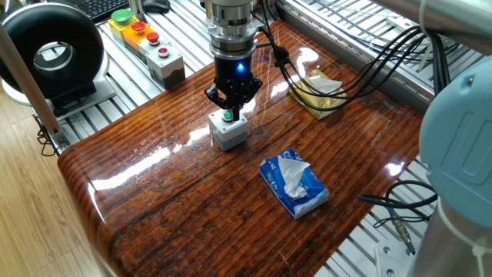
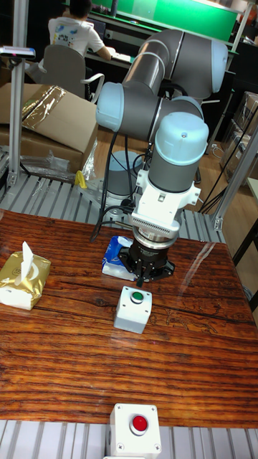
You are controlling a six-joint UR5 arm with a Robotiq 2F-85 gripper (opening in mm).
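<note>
A small grey-white box with a green push button (image 1: 228, 132) stands on the glossy brown wooden table (image 1: 177, 208). Over it hangs my black gripper (image 1: 235, 117), pointing down, its fingers brought together and nothing visible between them. In exterior view 1 the fingertips overlap the box's top right beside the green button. From the opposite side, in exterior view 3, the gripper (image 2: 140, 280) shows just behind the button box (image 2: 132, 318), and the green button (image 2: 137, 297) is uncovered. Whether the fingertips touch the box I cannot tell.
A blue tissue pack (image 1: 294, 183) and a gold tissue pack (image 1: 317, 94) lie on the table. Several button boxes, one with a red button (image 1: 163, 52), stand off its edge on the slatted frame. Black cables (image 1: 369, 85) loop beside the arm. The table's left part is bare.
</note>
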